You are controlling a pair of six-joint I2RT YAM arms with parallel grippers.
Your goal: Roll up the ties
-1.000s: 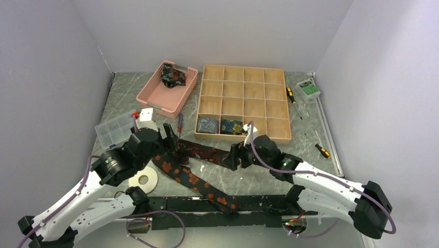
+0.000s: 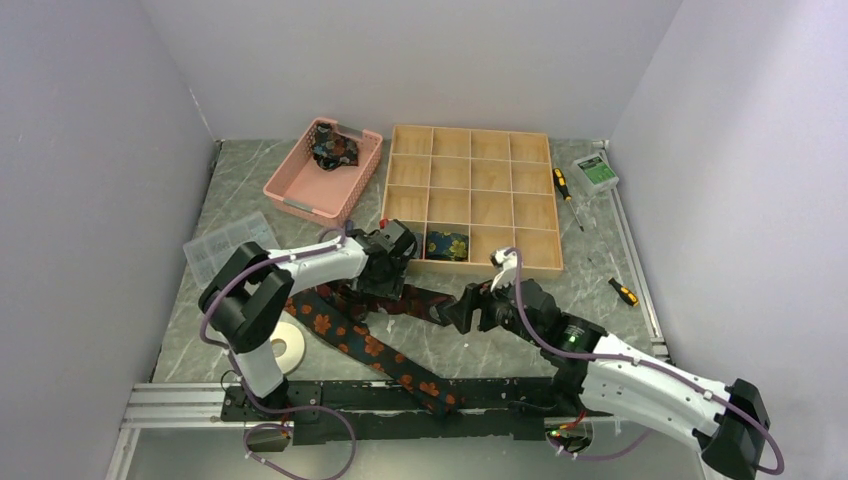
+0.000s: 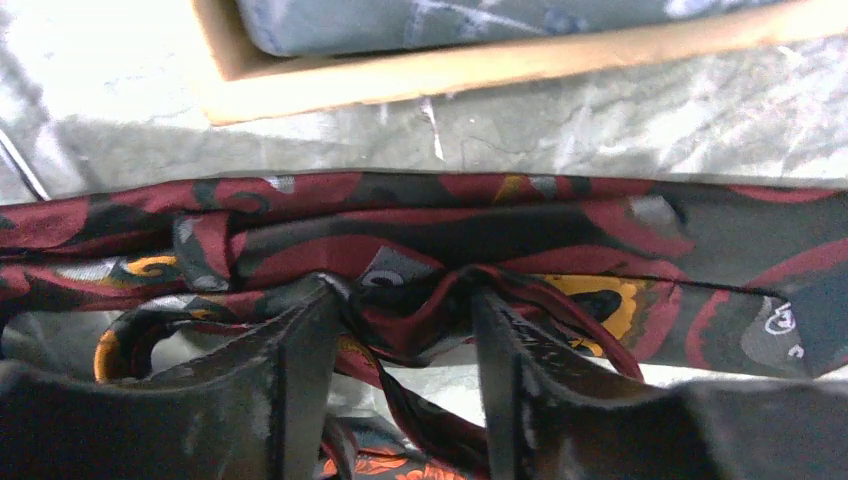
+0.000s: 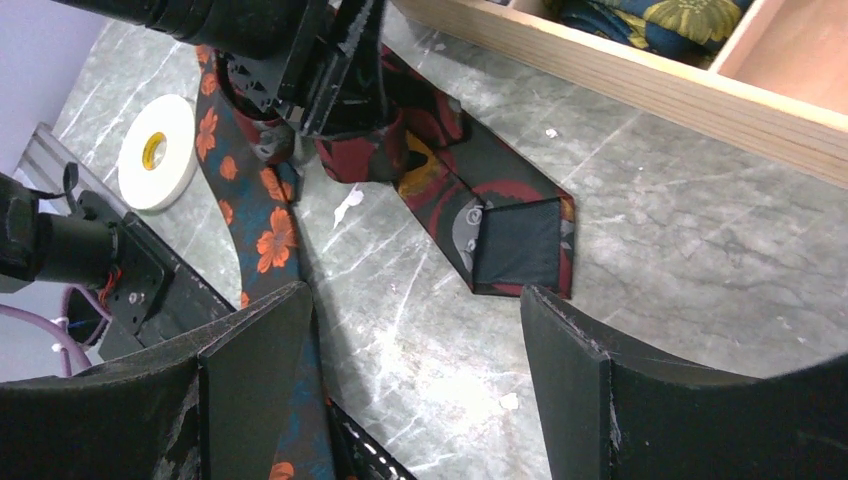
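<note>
A maroon and black patterned tie (image 2: 425,303) lies across the table, its flat end folded over at the right. In the left wrist view my left gripper is low over this tie, fingers part open with raised folds of the cloth around the gap. Whether the fingers grip any cloth is unclear. My right gripper stands open with nothing between its fingers, near the tie's right end. A dark tie with orange flowers (image 2: 370,347) stretches slantwise to the front edge.
Behind stands a wooden compartment box (image 2: 410,139); a rolled green-yellow tie (image 2: 446,246) and a grey one (image 3: 480,25) lie in its front row. A pink basket (image 2: 290,175) holds dark cloth. A tape roll (image 2: 295,335) lies front left. The table right of the box holds two screwdrivers and a small plastic case.
My left arm has swung to the right and is now over the maroon tie, hiding the grey rolled tie from the top view. The right gripper has shifted slightly right.
</note>
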